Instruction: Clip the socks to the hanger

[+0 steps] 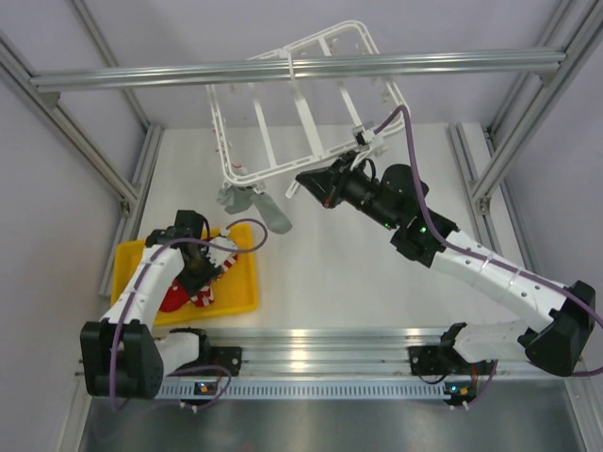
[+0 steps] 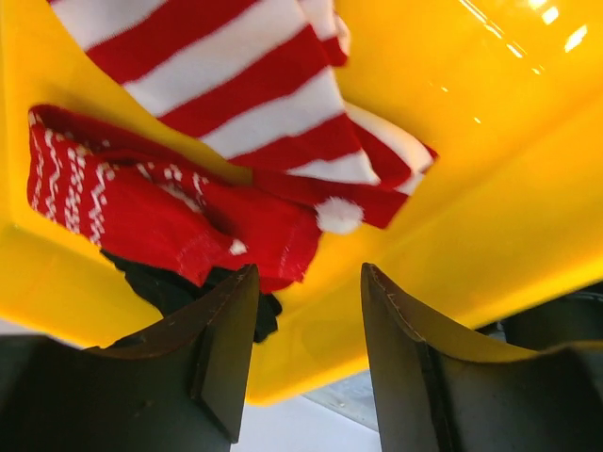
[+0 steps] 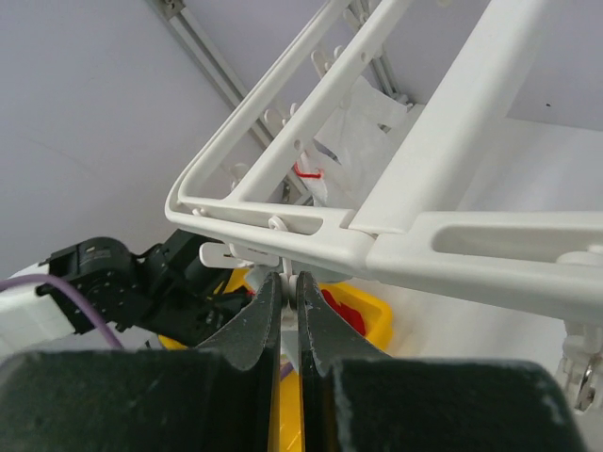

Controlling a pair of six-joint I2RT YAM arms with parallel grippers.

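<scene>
The white hanger (image 1: 311,132) is hung under the metal bar, with a grey sock (image 1: 273,215) dangling below its front left corner. My right gripper is shut on a small white clip (image 3: 286,265) just under the hanger's rim. Down over the yellow bin (image 1: 247,282), my left gripper has its fingers spread, with nothing held between them. Ahead of those fingertips lie a red-and-white striped sock (image 2: 254,85), a patterned red sock (image 2: 122,193) and a dark green piece (image 2: 160,284). In the top view the left arm covers much of the bin's contents.
White cloth (image 3: 353,141) with a red strand hangs farther back on the hanger. Another empty clip (image 3: 581,363) hangs at the right in the right wrist view. Open white floor (image 1: 367,273) lies between the bin and the right arm.
</scene>
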